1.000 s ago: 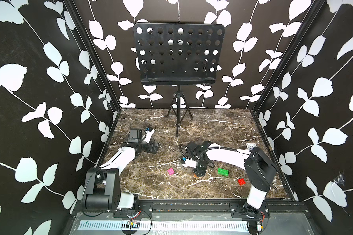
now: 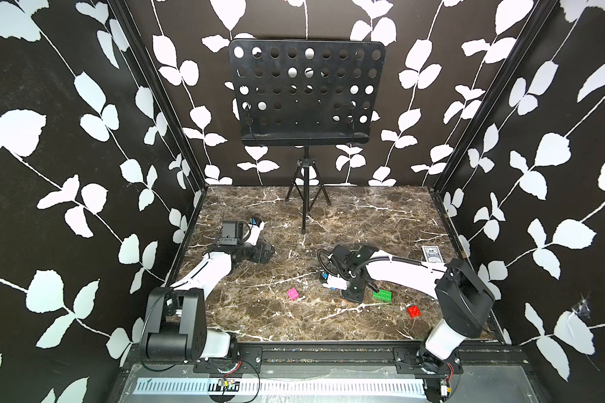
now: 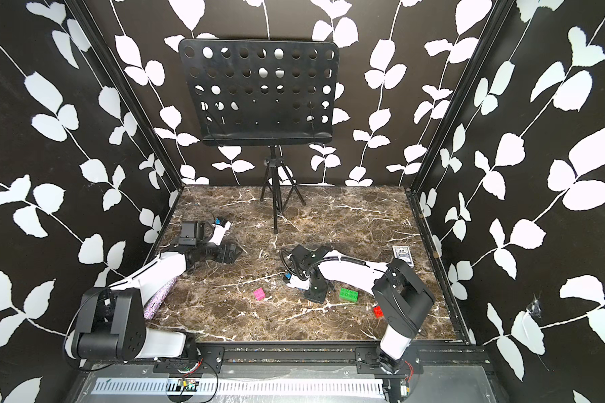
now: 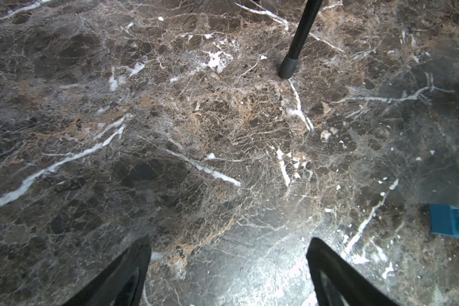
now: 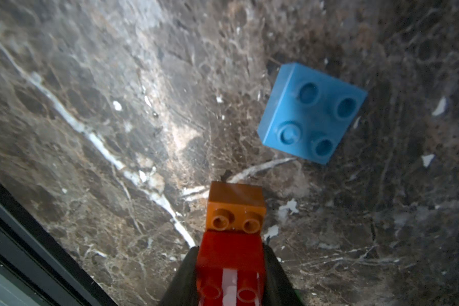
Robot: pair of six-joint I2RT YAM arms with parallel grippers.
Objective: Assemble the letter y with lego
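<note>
My right gripper is shut on a red brick in the right wrist view. An orange brick sits against the red brick's far end; whether they are pressed together is hard to tell. Farther off lies a square light-blue brick, studs up and apart from them. My left gripper stands open over bare table on the left, and its blurred fingers have nothing between them. A pink brick lies between the arms. Right of my right gripper are a green brick and another red brick.
A black music stand rises at the back, its leg reaching the table. Near the right edge lies a small card box. At the left wrist view's right edge, a blue brick shows in part. The back of the table is mostly bare.
My right arm has shifted slightly rightward in the top left view, and the orange spot under its gripper has moved along with it. The left arm and the loose bricks stay put.
</note>
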